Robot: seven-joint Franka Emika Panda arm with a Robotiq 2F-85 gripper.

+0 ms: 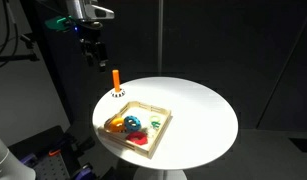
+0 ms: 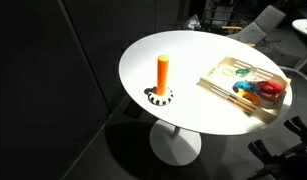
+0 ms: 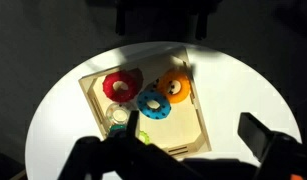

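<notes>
My gripper hangs high above the table's left side, apart from everything on it. In the wrist view its two dark fingers stand wide apart, with nothing held between them. Below lies a shallow wooden tray holding several rings: a red ring, a blue dotted ring, an orange ring and a pale ring. Smaller teal and green rings are partly hidden by the gripper. Outside the tray, an orange post rises upright from a black-and-white round base, with no ring visible on it.
The round white table has wide free room to the tray's right in exterior view 1. Its curved edge runs close to the post and the tray. A chair stands beyond the table.
</notes>
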